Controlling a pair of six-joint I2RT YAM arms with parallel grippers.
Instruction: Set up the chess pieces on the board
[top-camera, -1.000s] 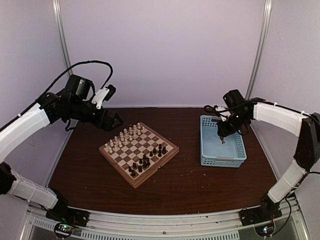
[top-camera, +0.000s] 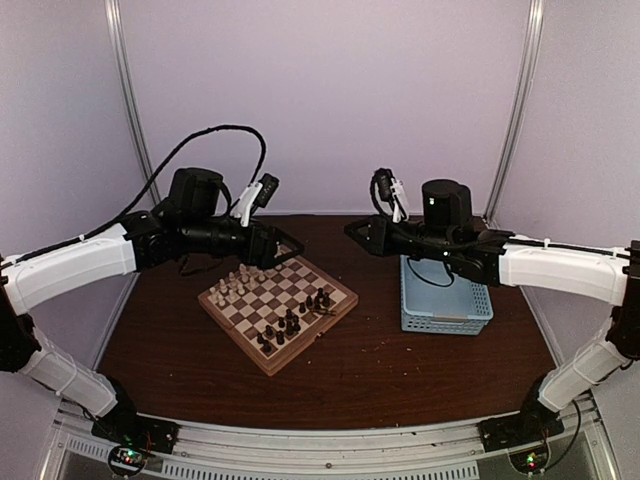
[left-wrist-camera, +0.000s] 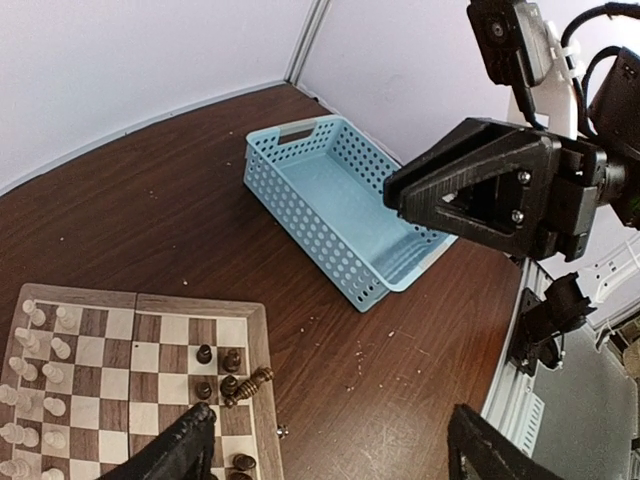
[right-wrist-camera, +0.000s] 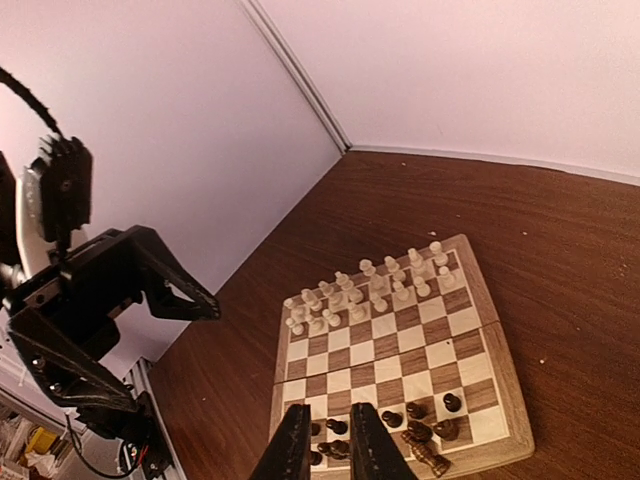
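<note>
The wooden chess board (top-camera: 240, 337) bears pale pieces (top-camera: 235, 284) along its far left side and dark pieces (top-camera: 283, 329) toward the near right. At its right edge a brown piece (left-wrist-camera: 248, 388) is tilted beside upright dark ones; whether it rests on the board I cannot tell. Above the board's far corner hangs my left gripper (top-camera: 291, 247), its fingers (left-wrist-camera: 178, 448) wide apart and empty. My right gripper stands above the table between board and basket. Its fingers (right-wrist-camera: 290, 440) leave a narrow gap, and no piece shows between them.
The blue basket (top-camera: 447, 326) stands right of the board, and its visible floor looks empty. Bare dark table (top-camera: 390, 380) lies in front and between them. Both grippers face each other at similar height.
My right gripper has left the basket, where a dark piece showed at it, and moved left. My left gripper has moved right. The tilted brown piece now shows at the board's right edge.
</note>
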